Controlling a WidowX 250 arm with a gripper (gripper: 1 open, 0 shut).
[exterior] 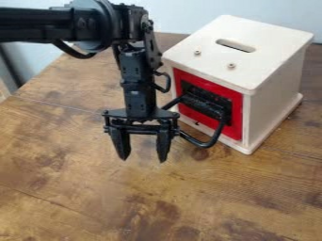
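Observation:
My black gripper (142, 143) points straight down in the middle of the view, its two fingers apart with nothing between them. It hangs in front and to the left of a pale wooden box (258, 66) with a slot in its top and a red front panel (235, 126). A black fitting with a looped black handle (221, 118) is mounted on that panel. The loop reaches out behind my gripper, and whether they touch I cannot tell.
The box stands on a brown wooden table (214, 198), which is bare in front and to the left. A pale wall shows beyond the table's far left edge.

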